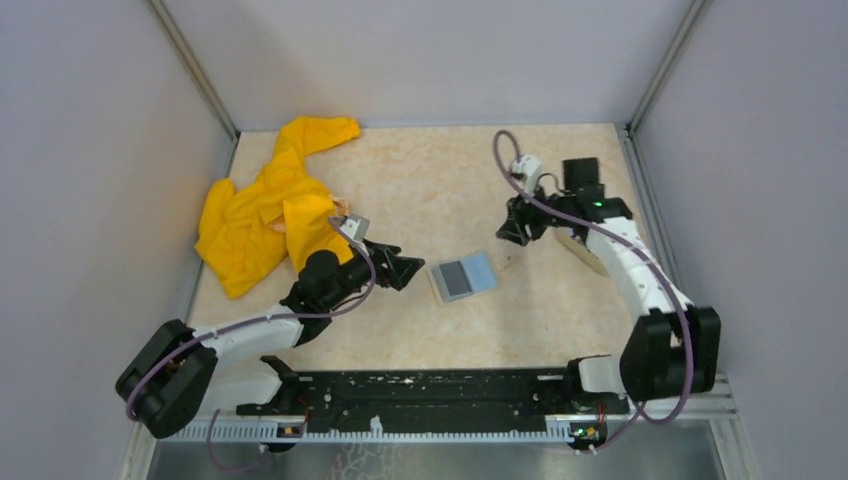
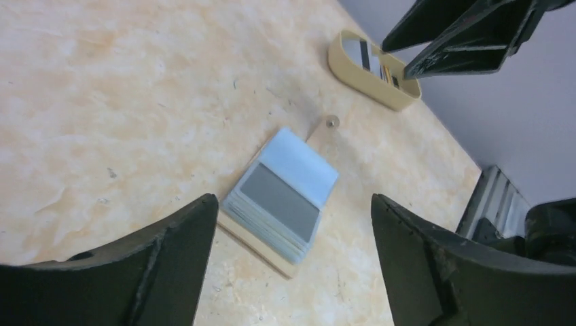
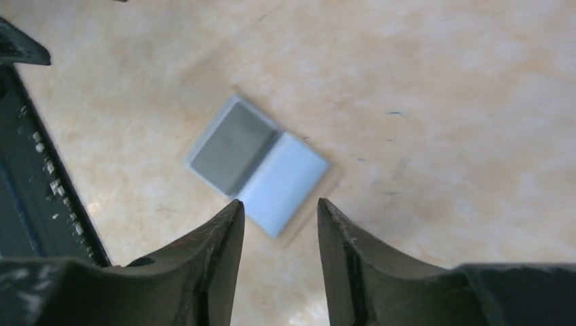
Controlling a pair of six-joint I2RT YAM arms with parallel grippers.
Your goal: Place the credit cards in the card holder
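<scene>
The card holder [image 1: 455, 280], grey and light blue, lies flat near the table's middle, its pockets visible in both wrist views. My left gripper is left of it and raised, its fingers wide apart with nothing between them. My right gripper is up and to the right of the holder, its fingertips part open, with no card visible between them. In the left wrist view, a tan box [image 2: 370, 88] at the table's right holds several cards; in the top view the right arm partly hides it.
A crumpled yellow cloth [image 1: 260, 210] covers the back left of the table [image 1: 430, 170]. Walls enclose the sides and back. The back middle and front middle of the table are clear.
</scene>
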